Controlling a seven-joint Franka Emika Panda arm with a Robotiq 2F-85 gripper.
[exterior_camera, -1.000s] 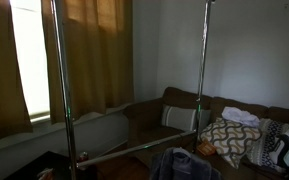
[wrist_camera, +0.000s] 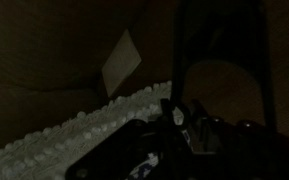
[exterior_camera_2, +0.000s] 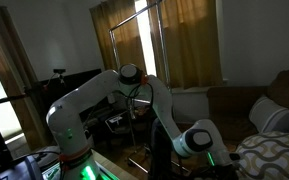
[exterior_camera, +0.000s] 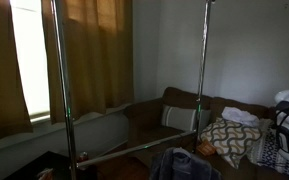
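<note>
In the dim wrist view my gripper appears shut on a dark looped object (wrist_camera: pixel 222 35). That object rises from the fingers as a broad band with arms at either side; the shade hides what it is and exactly where it is pinched. Beneath the gripper lies a pale knobbly-edged cloth (wrist_camera: pixel 69 135), and whether they touch is unclear. From exterior view 2, the white arm (exterior_camera_2: pixel 199 138) reaches down to the right, its gripper end lost in shadow by the patterned pillow (exterior_camera_2: pixel 269 158).
A brown couch (exterior_camera: pixel 169 105) holds a striped pillow (exterior_camera: pixel 179 118), a patterned pillow (exterior_camera: pixel 229 137) and a white cloth (exterior_camera: pixel 240 117). Before it stands a metal rack (exterior_camera: pixel 64 85), with dark clothing (exterior_camera: pixel 182 165) near its base.
At the right edge of exterior view 1, the white arm part and dark shapes have come further into view, moving left over the couch. The couch, pillows and rack stay put.
</note>
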